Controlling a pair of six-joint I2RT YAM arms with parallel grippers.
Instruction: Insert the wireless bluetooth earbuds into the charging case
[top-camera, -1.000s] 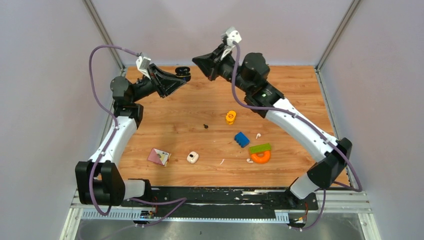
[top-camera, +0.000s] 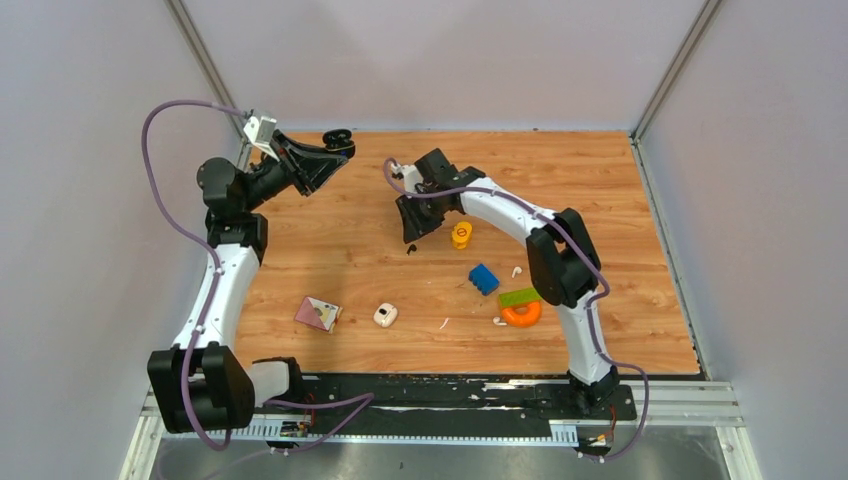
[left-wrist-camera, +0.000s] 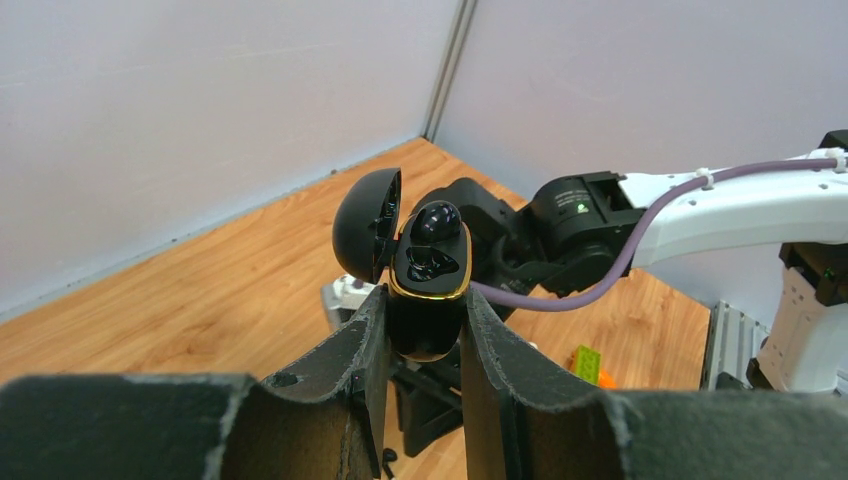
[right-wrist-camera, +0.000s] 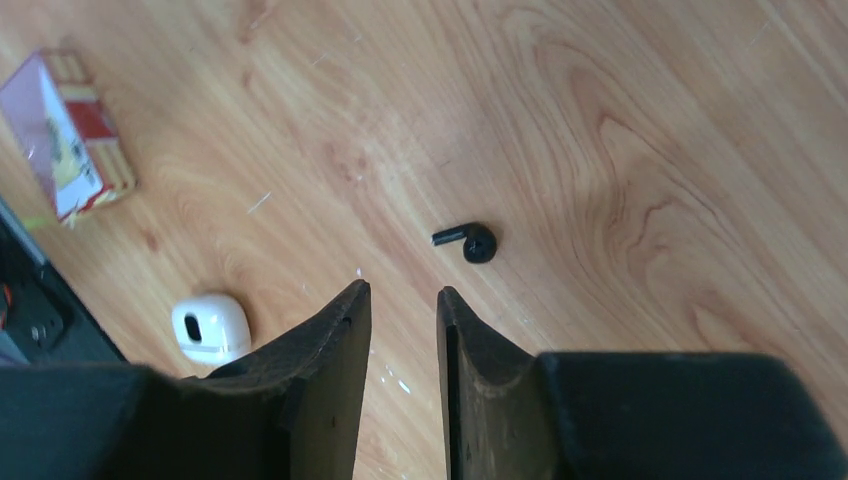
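Note:
My left gripper is shut on an open black charging case (left-wrist-camera: 430, 262) with a gold rim, held up at the back left of the table; a black earbud shows inside it. My right gripper stands part open with nothing between its fingers, low over the table. A loose black earbud (right-wrist-camera: 478, 243) lies on the wood just beyond those fingertips in the right wrist view, and shows in the top view as a small dark piece (top-camera: 411, 249).
A white case (top-camera: 385, 314), white earbuds (top-camera: 517, 271), a card box (top-camera: 318, 314), a blue block (top-camera: 483, 279), a yellow cylinder (top-camera: 461, 234), a green block (top-camera: 517, 297) and an orange ring (top-camera: 521, 317) lie about. The table's back left is clear.
My right arm has swung down and toward the loose black earbud, from high at the back. The left arm with the case has shifted slightly left.

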